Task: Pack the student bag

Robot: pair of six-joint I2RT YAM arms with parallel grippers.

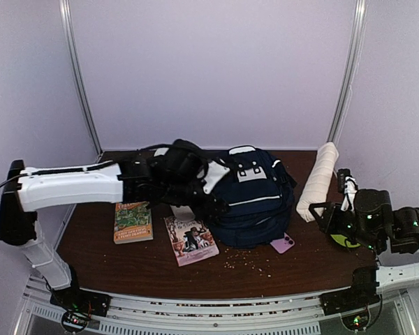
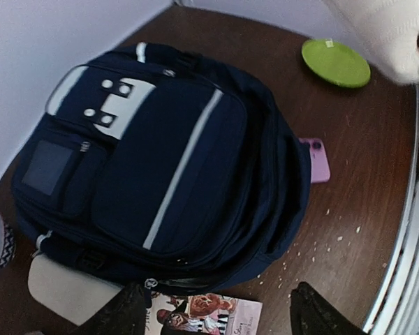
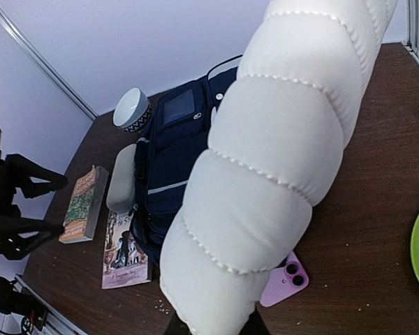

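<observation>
A white quilted roll (image 3: 265, 153) is gripped near one end by my right gripper (image 1: 320, 211), and it stands up at the right side, clear of the bag. The navy student bag (image 1: 255, 192) lies on the table, seen from its pocketed side in the left wrist view. My left gripper hovers over the bag's left side with its fingers apart and nothing between them. Under the bag's left edge lie a pale oblong case (image 3: 122, 178) and a pink-covered book (image 1: 190, 241). A thick book with a green and orange cover (image 1: 133, 223) rests farther left.
By the bag's right edge sits a pink phone (image 1: 283, 243). A green plate (image 2: 336, 63) is at the far right, a white bowl (image 3: 133, 109) at the back left. Crumbs (image 1: 248, 264) dot the front; the front table strip is otherwise free.
</observation>
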